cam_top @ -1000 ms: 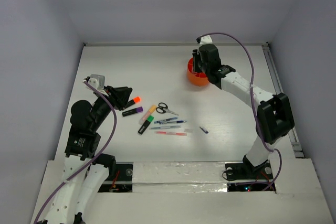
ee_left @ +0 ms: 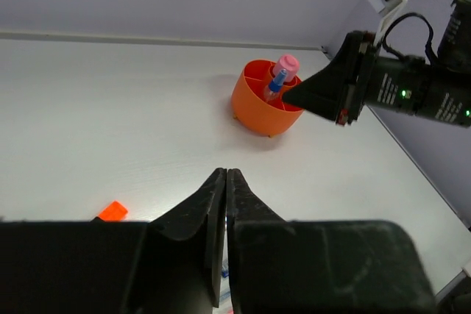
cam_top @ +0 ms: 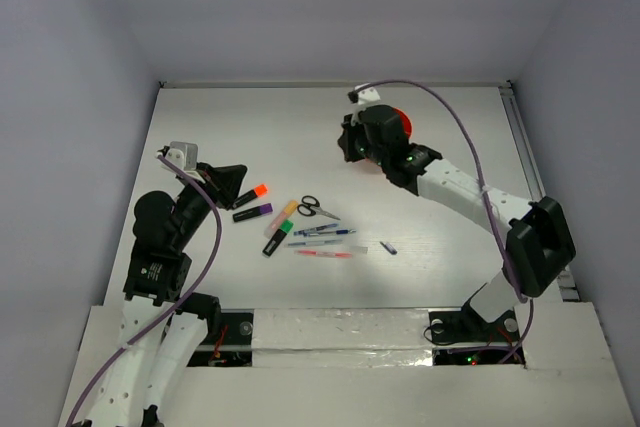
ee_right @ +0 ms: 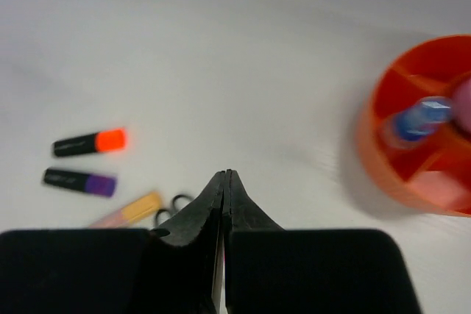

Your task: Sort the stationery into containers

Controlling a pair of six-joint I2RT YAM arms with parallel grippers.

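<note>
An orange divided container (ee_left: 249, 108) holds a blue-capped item (ee_left: 275, 86) and a pink one (ee_left: 287, 64); in the top view my right arm hides most of it. My right gripper (cam_top: 345, 147) is shut, nothing visible between its fingers, in front-left of the container. My left gripper (cam_top: 238, 172) is shut above the left markers. On the table lie an orange-capped marker (cam_top: 250, 195), purple-capped marker (cam_top: 251, 212), yellow-capped marker (cam_top: 282, 214), green-capped marker (cam_top: 277, 239), scissors (cam_top: 318, 210), several pens (cam_top: 322, 253) and a small blue item (cam_top: 389, 248).
The back-left of the white table (cam_top: 230, 127) is clear, as is much of the right side near my right arm. Walls enclose the back and both sides.
My right arm has moved left and toward the front from over the orange container. The left arm has not moved.
</note>
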